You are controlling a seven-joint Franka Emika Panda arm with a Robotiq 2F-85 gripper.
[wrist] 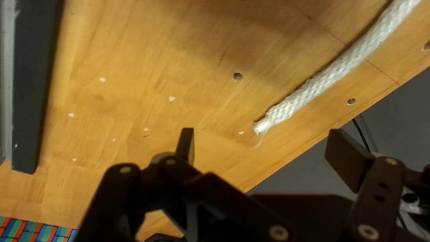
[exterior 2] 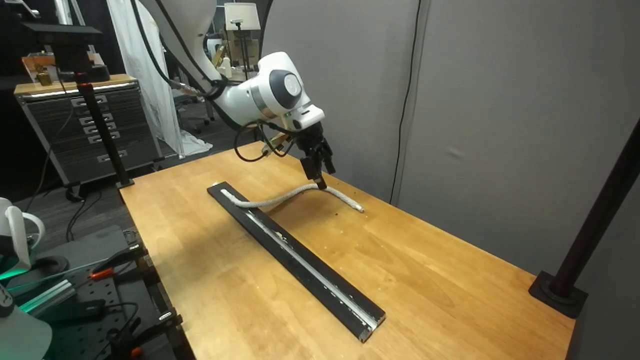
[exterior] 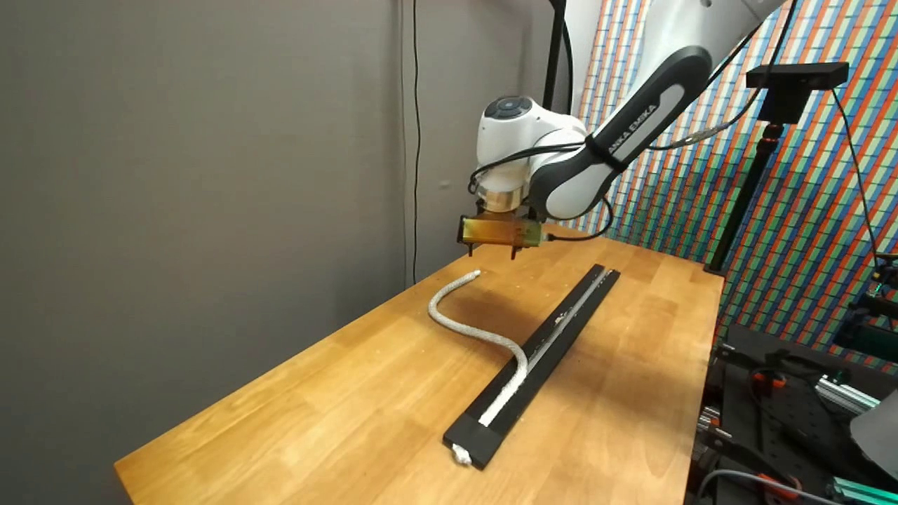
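A white braided rope (exterior: pixel 471 331) curves across the table in an S; its near part lies in the groove of a long black channel (exterior: pixel 547 383) and passes under a cover at the near end. Its free end (wrist: pixel 262 125) rests on bare wood near the wall-side edge. My gripper is open, with nothing held, its two fingers (wrist: pixel 186 146) wide apart. The gripper (exterior: pixel 492 252) hangs above the table near the rope's free end in exterior view 1. In exterior view 2 the gripper (exterior 2: pixel 324 179) overlaps the rope in the picture, and contact cannot be judged.
The wooden table (exterior: pixel 337 404) is otherwise clear, with small white specks on it. A grey wall (exterior: pixel 252 168) runs along one long edge. Black camera stands (exterior: pixel 749 185) rise at the table's margins, and a cart with tools (exterior: pixel 783 421) stands alongside.
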